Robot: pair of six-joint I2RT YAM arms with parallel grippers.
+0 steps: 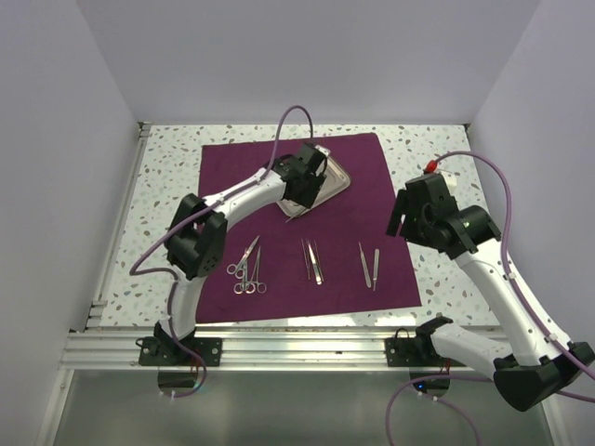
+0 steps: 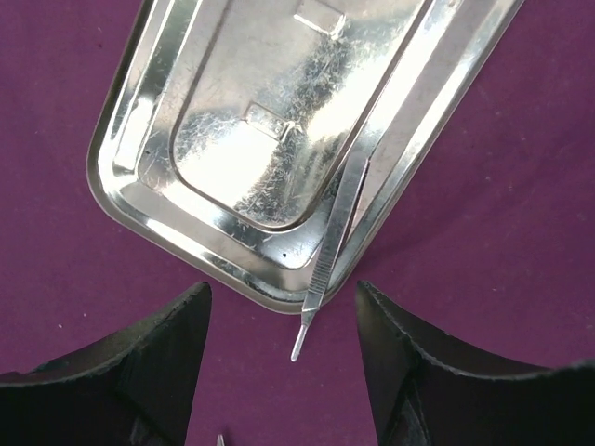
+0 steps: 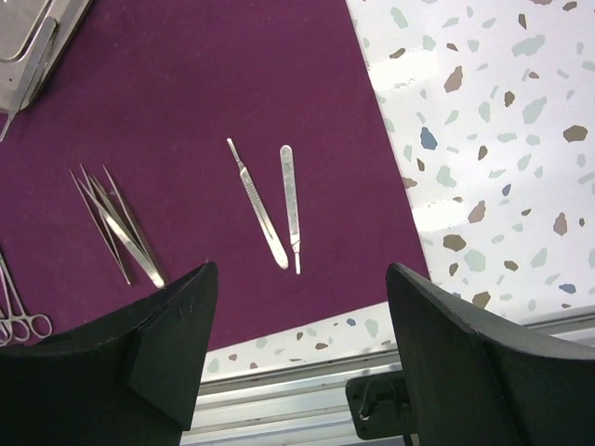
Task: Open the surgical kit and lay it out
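The metal tray [image 2: 158,177] lies askew on the purple cloth, with my left gripper open above its near corner. A slim silver scalpel handle [image 2: 337,223] rests along the tray's inner side and crosses the rim, its thin tip over the cloth. It lies between the spread fingers in the left wrist view, nearer the right one, apparently untouched. My right gripper is open and empty, high over the cloth's right side. Laid out below it are two more scalpel handles [image 3: 257,206] [image 3: 291,200], and several tweezers [image 3: 121,228] lie left of them.
Several scissors-like instruments [image 1: 249,271] lie on the cloth's left part. The purple cloth [image 1: 363,177] is bare right of the tray and above the scalpel handles. Speckled tabletop [image 1: 163,218] surrounds it, with a metal rail [image 1: 279,346] along the front.
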